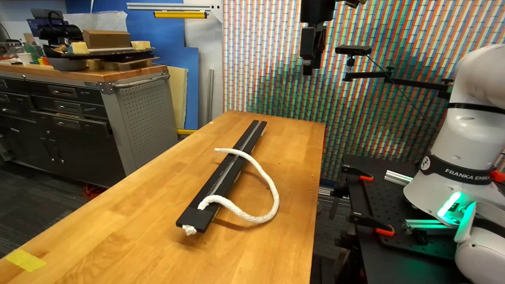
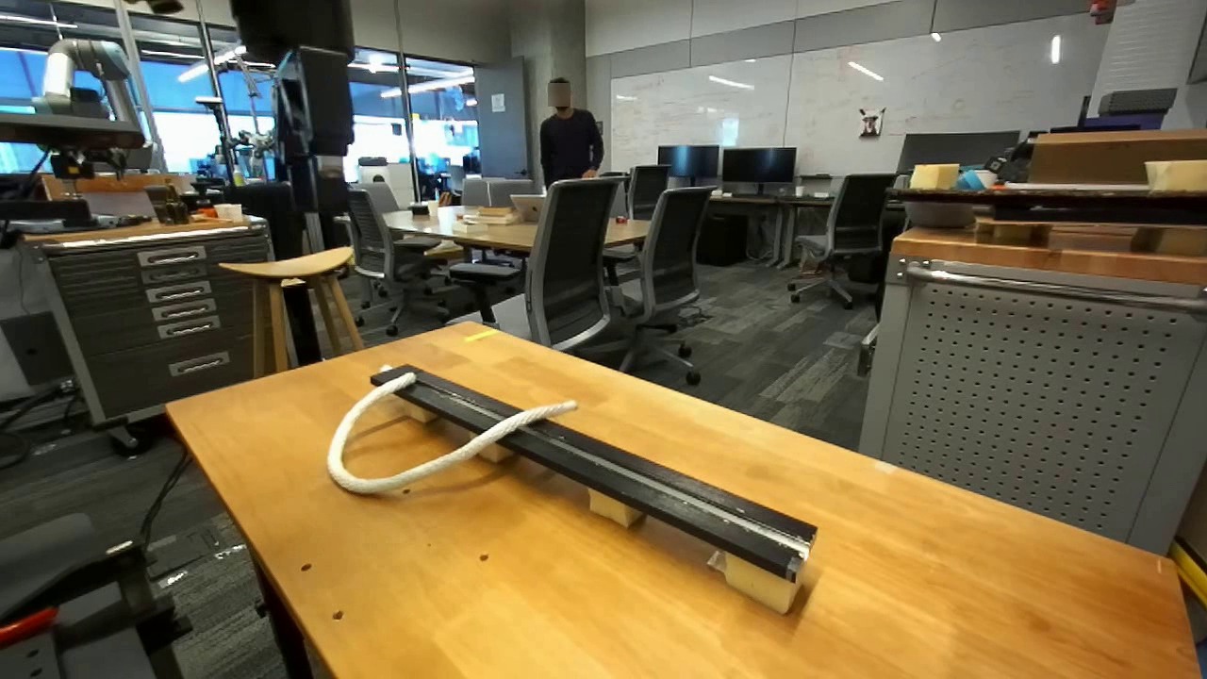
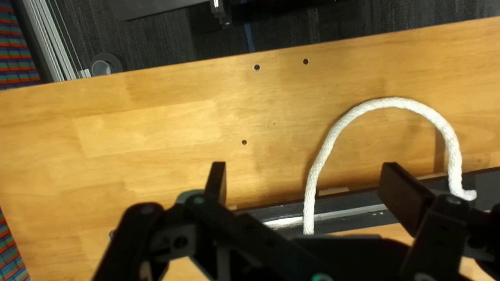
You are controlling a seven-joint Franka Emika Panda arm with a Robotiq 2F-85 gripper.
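A white rope [image 1: 273, 191] curves in a loop off one side of a long black bar [image 1: 246, 139] with a groove along its top. Near one end of the bar the rope enters it, and a frayed tip [image 1: 189, 230] pokes out at that end. The rope's free end [image 2: 562, 408] lies across the bar around its middle. High above the table hangs my gripper, open and empty. In the wrist view part of the rope shows between the spread fingers, well below them, and its free end is hidden behind the gripper.
Pale blocks [image 2: 617, 507] prop the bar off the wooden table [image 1: 142, 213]. Bare tabletop surrounds it. A tool cabinet [image 1: 146, 106] stands beyond one long side. A camera on a bracket [image 1: 352, 49] is near the gripper in exterior view 1.
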